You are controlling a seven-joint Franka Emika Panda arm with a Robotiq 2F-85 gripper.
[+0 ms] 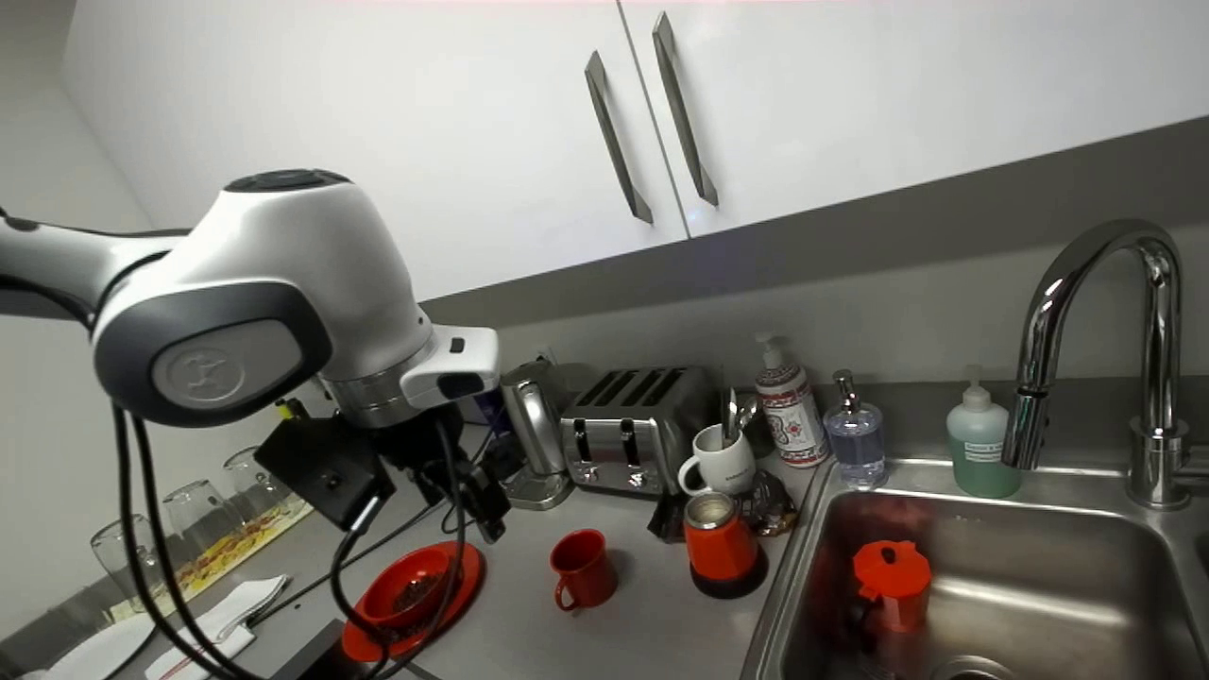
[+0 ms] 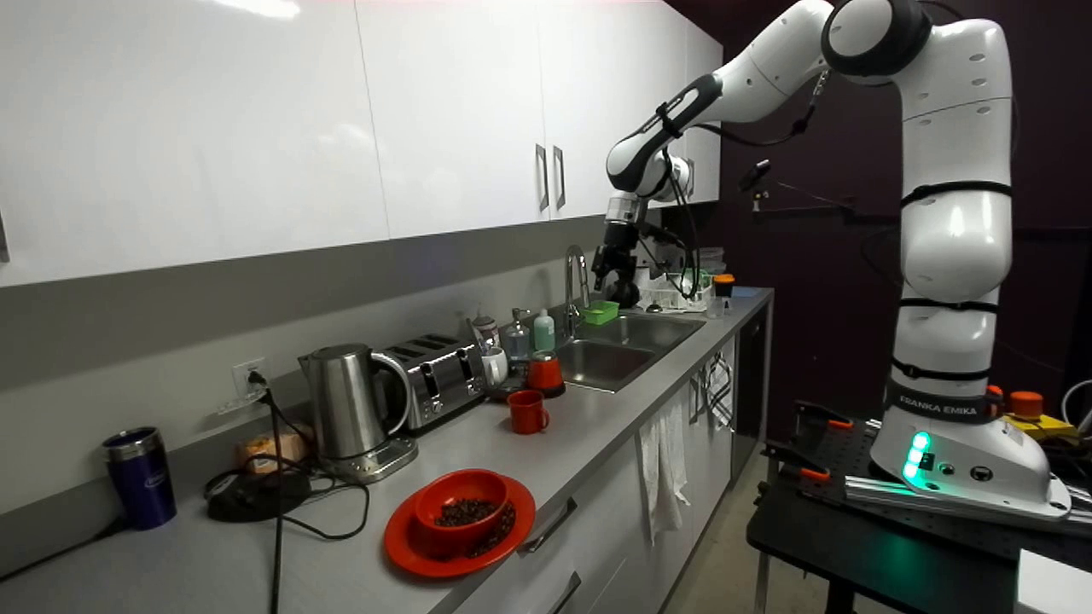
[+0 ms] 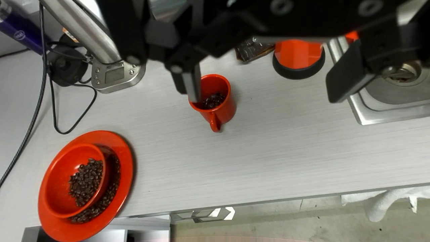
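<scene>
My gripper stands open in the wrist view, fingers wide apart and nothing between them. Its left finger (image 3: 194,86) overlaps the rim of a red mug (image 3: 226,111) in that view; contact cannot be told. Dark beans lie inside the mug. To the lower left, a red bowl (image 3: 54,185) with beans in it rests on a red plate (image 3: 128,161), and more beans are spread on the plate beside the bowl. From exterior view 1, the gripper (image 1: 487,510) appears raised above the counter, near the plate (image 1: 473,567) and left of the mug (image 1: 584,570).
Behind the mug are a toaster (image 1: 618,436), a kettle (image 1: 538,425) and a white mug (image 1: 721,459) with utensils. A red-and-black moka pot base (image 1: 720,544) stands near the sink (image 1: 1020,567), whose basin holds a red pot top (image 1: 892,578). Counter in front of the mug is clear.
</scene>
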